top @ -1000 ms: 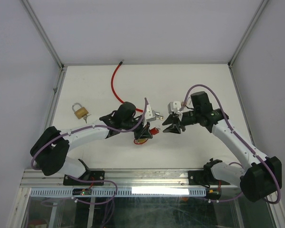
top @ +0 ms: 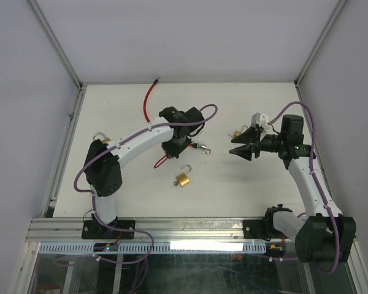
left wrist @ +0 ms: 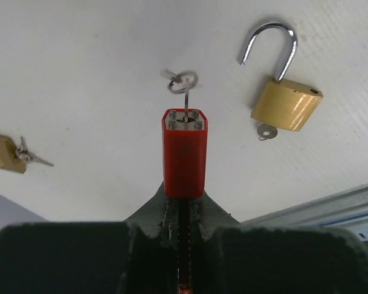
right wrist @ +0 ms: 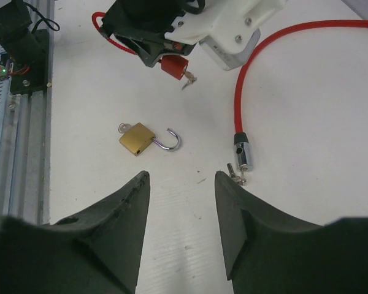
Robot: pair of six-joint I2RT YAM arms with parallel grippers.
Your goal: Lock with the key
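My left gripper (top: 175, 150) is shut on a red handle (left wrist: 184, 159); in the left wrist view a small key with a ring (left wrist: 186, 92) shows at the handle's tip. An open brass padlock (left wrist: 285, 105), shackle raised, lies on the table below, with a keyring piece (left wrist: 267, 131) beside it. My right gripper stands open at the right, empty between its fingers, facing the padlock and a red cable (right wrist: 238, 104) with a metal end (right wrist: 241, 152) and keys.
Another padlock with keys (left wrist: 5, 153) lies at the left, and a further one (top: 237, 133) sits near the right arm. The table's front rail (top: 172, 226) borders the white surface (top: 122, 190).
The left arm has raised and drawn back leftward with the red handle. The right arm has pulled back to the right, away from the left gripper.
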